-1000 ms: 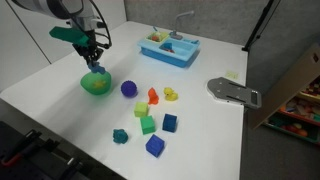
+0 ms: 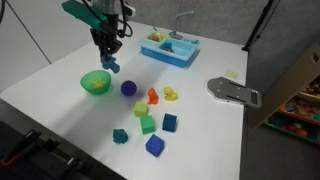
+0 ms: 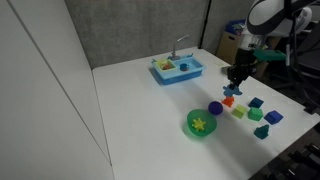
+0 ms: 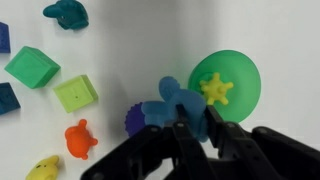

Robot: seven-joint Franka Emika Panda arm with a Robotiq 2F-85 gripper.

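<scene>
My gripper (image 2: 107,55) is shut on a blue toy (image 2: 111,67), which hangs clear of the table. The toy (image 4: 176,102) spreads out past the fingertips in the wrist view, its exact shape partly hidden by the gripper. Just left of and below it in exterior view 1 stands a green bowl (image 2: 96,91). A yellow star-like piece (image 4: 215,89) lies inside the bowl. A purple round piece (image 2: 128,88) rests on the table to the bowl's right, partly covered by the held toy in the wrist view.
Several loose pieces lie to the right: an orange one (image 2: 153,96), a yellow one (image 2: 171,93), green blocks (image 2: 148,125), blue blocks (image 2: 155,146) and a teal figure (image 2: 120,136). A light blue bin (image 2: 168,49) and a grey metal tray (image 2: 233,92) stand further off.
In exterior view 1 my gripper has risen and shifted right with the blue toy, from over the green bowl to above its right side. The table pieces look unmoved.
</scene>
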